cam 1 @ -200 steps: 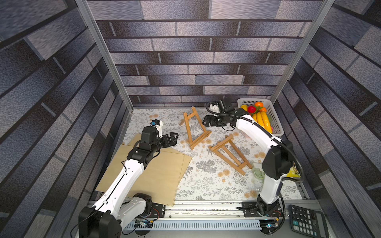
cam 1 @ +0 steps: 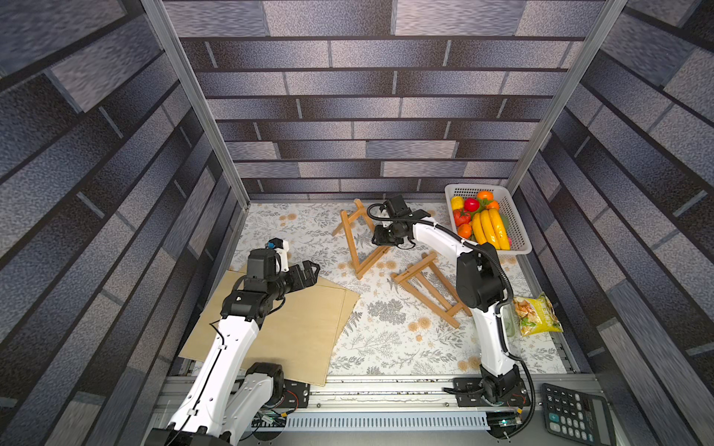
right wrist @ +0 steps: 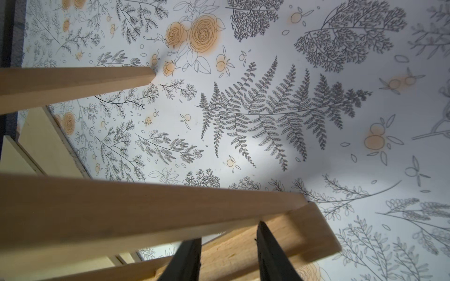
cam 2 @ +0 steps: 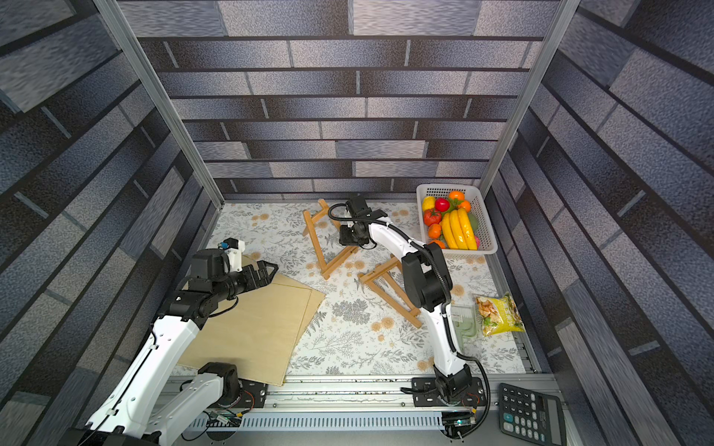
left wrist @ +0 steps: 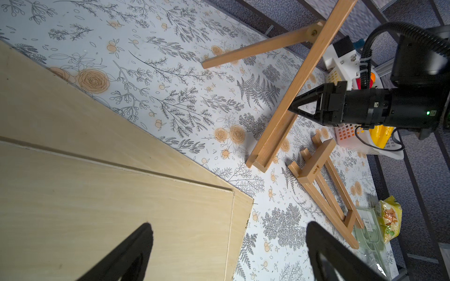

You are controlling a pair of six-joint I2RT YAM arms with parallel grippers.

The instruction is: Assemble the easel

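A wooden easel frame [cam 1: 349, 238] stands on the patterned tabletop at the back centre, a rear leg [left wrist: 253, 48] splayed out behind it. My right gripper is closed on the frame's right leg; its arm covers part of that side in both top views. In the left wrist view, the right gripper's fingers [left wrist: 307, 97] reach the frame from the right. A second wooden frame [cam 1: 426, 302] rests in front and to the right. Flat light-wood boards [cam 1: 275, 334] lie at the left. Above them hovers my left gripper [cam 1: 306, 273], open and empty.
At the back right stands a white basket [cam 1: 523, 223] of fruit. A yellow snack bag [cam 1: 537, 316] and a clear green-tinted container [cam 2: 464, 323] sit at the right edge. The table's front middle is bare.
My right gripper has moved left and closed onto the easel's right leg, and the frame's top has shifted slightly left. The left gripper has drawn back to the left.
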